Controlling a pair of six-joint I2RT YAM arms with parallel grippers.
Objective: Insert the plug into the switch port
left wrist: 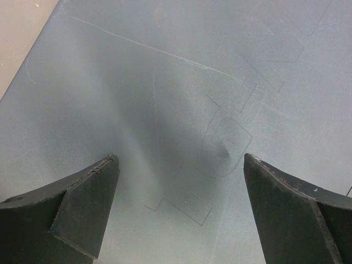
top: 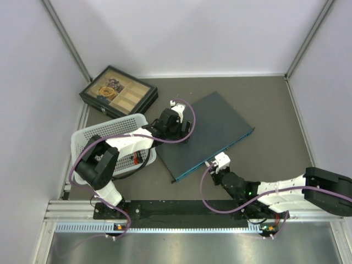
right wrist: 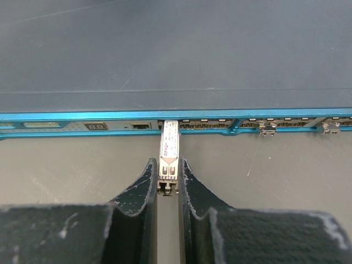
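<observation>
The switch (top: 206, 132) is a flat dark box lying at a slant on the table, its blue-edged port side facing the right arm. In the right wrist view, a silver plug (right wrist: 170, 146) points straight at the switch's front panel (right wrist: 209, 124). Its far end overlaps the port row; how deep it sits inside cannot be told. My right gripper is shut on the plug's near end. Over the switch's top surface (left wrist: 176, 110), my left gripper stands open, with nothing between its fingers.
Two other modules (right wrist: 268, 128) sit in ports further right. A white basket (top: 82, 135) stands left of the switch, partly under the left arm. Behind it is a compartmented case (top: 127, 98). Bare table (top: 269, 143) lies to the right.
</observation>
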